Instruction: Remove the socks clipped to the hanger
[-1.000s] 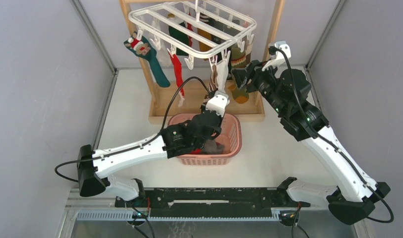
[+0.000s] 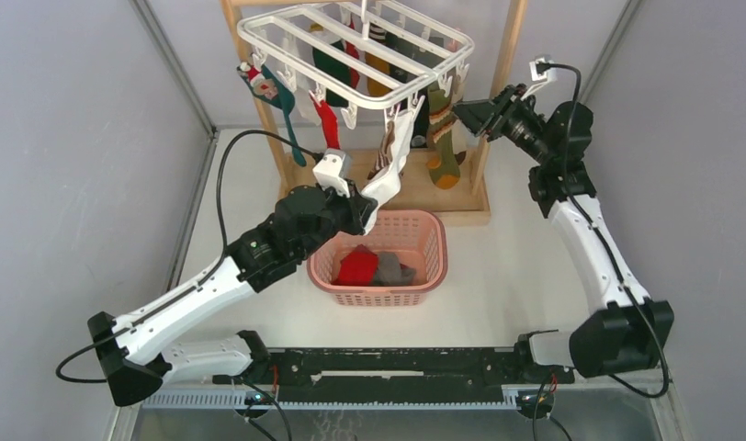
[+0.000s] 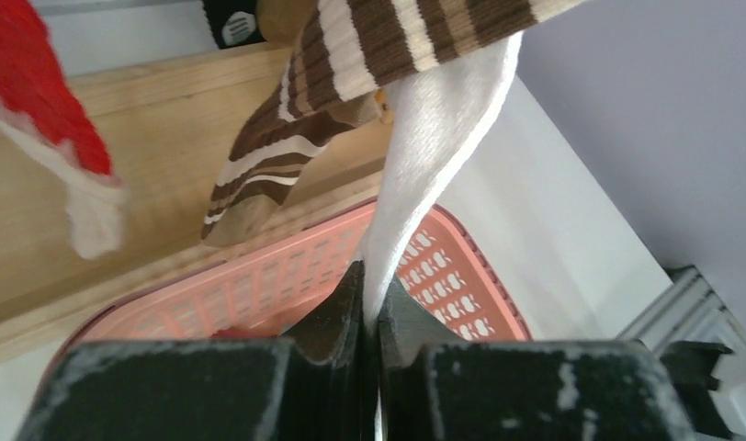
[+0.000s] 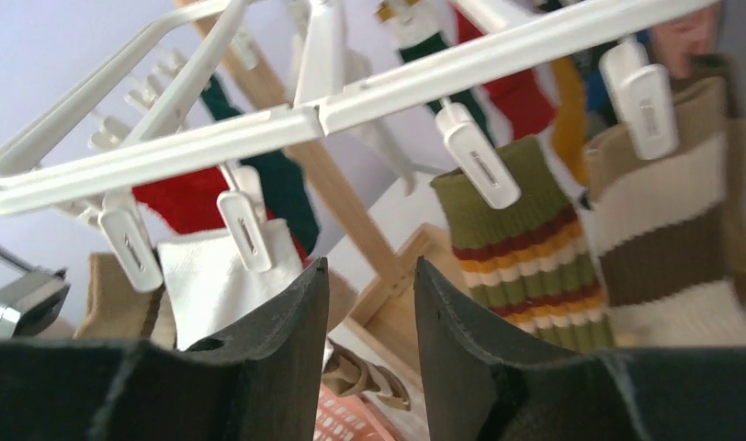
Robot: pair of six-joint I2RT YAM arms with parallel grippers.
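Note:
The white hanger (image 2: pixel 356 95) has several socks clipped along its edges. My left gripper is shut on the lower part of a white sock (image 3: pixel 447 124), which stretches up toward its clips at the hanger's front corner. Close by that sock hangs a brown striped sock (image 3: pixel 273 156). Right of the hanger, my right gripper stands part open, with nothing between its fingers. Ahead of it are the white clips (image 4: pixel 480 156) and a green striped sock (image 4: pixel 521 230). A red sock (image 2: pixel 325 121) and a teal Christmas sock (image 2: pixel 282 99) hang on the left.
Below the hanger stands a pink basket (image 2: pixel 432 243) holding a red sock (image 2: pixel 358 266) and a grey one (image 2: pixel 392 270). Behind it is the wooden stand's base (image 2: pixel 466 219). White tabletop (image 2: pixel 507 285) lies clear to the right.
My left gripper has moved left, and the white sock, hanging straight before, now slants toward it. My right gripper has drawn back to the right, away from the hanger's corner.

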